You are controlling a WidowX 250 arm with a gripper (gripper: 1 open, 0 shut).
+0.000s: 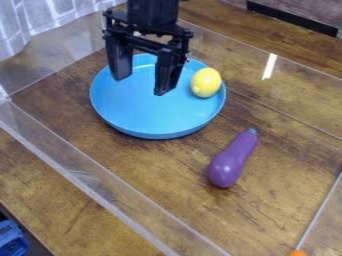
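Observation:
The black gripper (144,62) hangs over the blue plate (150,113) at the top centre, its two dark fingers spread apart on either side, with bare plate showing between them. A yellow object (206,82), perhaps a toy lemon, rests on the plate's right part, just right of the right finger. A purple eggplant-like object (233,157) lies on the wooden table below and to the right of the plate.
The wooden table (107,200) has free room at the lower middle and right. A clear edge strip runs across the lower left. A small orange object (297,252) shows at the bottom right, a blue item (11,240) at the bottom left.

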